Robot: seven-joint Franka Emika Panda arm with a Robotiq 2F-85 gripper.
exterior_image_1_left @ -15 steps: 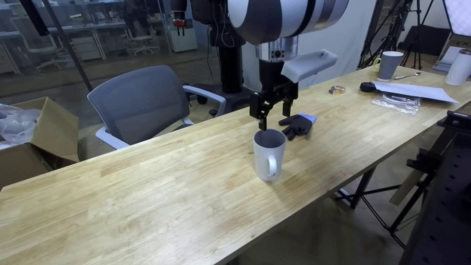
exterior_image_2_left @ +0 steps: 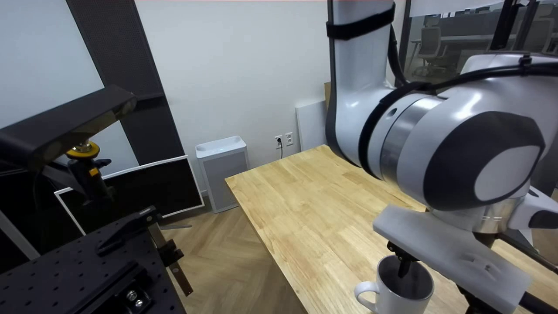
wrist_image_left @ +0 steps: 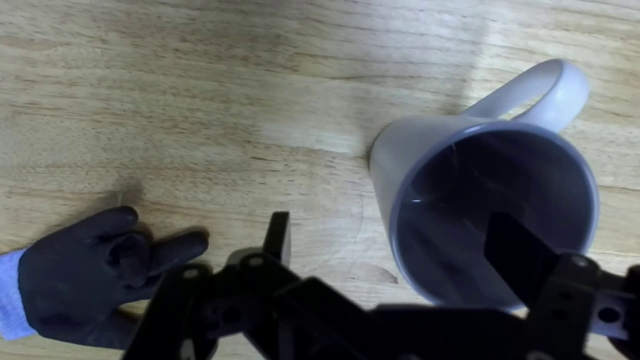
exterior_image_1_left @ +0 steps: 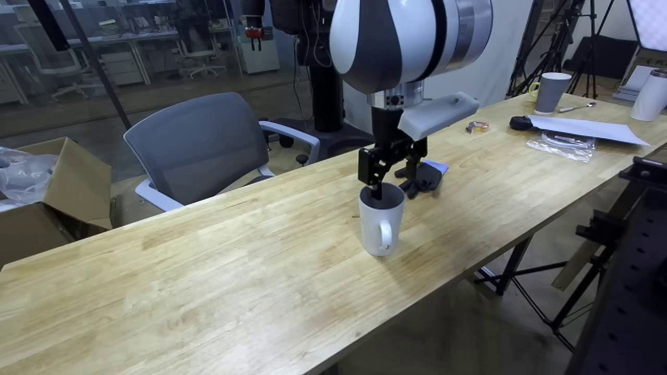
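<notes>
A white mug (exterior_image_1_left: 377, 225) with a grey inside stands upright on the wooden table, its handle toward the table's front edge. My gripper is open over it, one finger (wrist_image_left: 516, 255) reaching inside the mug's mouth. The other finger (wrist_image_left: 277, 237) is outside, over bare wood, with a wide gap between it and the mug's wall. Exterior view 2 shows the mug (exterior_image_2_left: 398, 293) at the bottom edge, a dark fingertip (exterior_image_2_left: 404, 267) dipping past its rim. Whether the inner finger touches the mug cannot be told.
A black work glove (wrist_image_left: 78, 276) with a blue cuff lies near the mug, on the outer finger's side. At the table's far end are a grey cup (exterior_image_1_left: 552, 94), white paper (exterior_image_1_left: 588, 129) and a plastic bag (exterior_image_1_left: 561, 146). The near-left tabletop (exterior_image_1_left: 187, 294) is bare.
My gripper has come down and slightly right in exterior view 1; one fingertip has gone from above the rim to inside the mug. The mug and glove have not moved.
</notes>
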